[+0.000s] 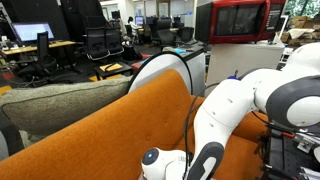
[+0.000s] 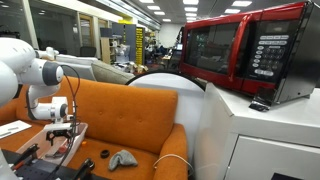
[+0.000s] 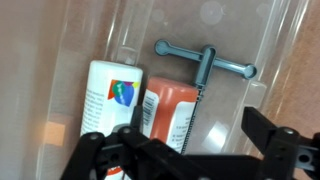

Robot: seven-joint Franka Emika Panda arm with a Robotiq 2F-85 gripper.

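Observation:
In the wrist view, a clear plastic bin [image 3: 215,17] holds a white container [image 3: 98,107] with a coloured logo, an orange bottle [image 3: 172,93] with a white label, and a grey T-shaped tool [image 3: 207,62]. The container and bottle lie side by side, and the tool's shaft runs along the bottle's right side. My gripper is over them, its fingers spread wide with the bottle's lower part in the gap between them. No grip on anything shows. From the second exterior view, the gripper [image 2: 58,136] points down into the bin [image 2: 88,131] on the orange couch.
The couch backrest [image 2: 120,112] rises behind the bin. To its right on the seat lie a grey cloth [image 2: 122,160] and small dark items. A white cabinet [image 2: 240,125] with a red microwave [image 2: 235,50] stands on the right.

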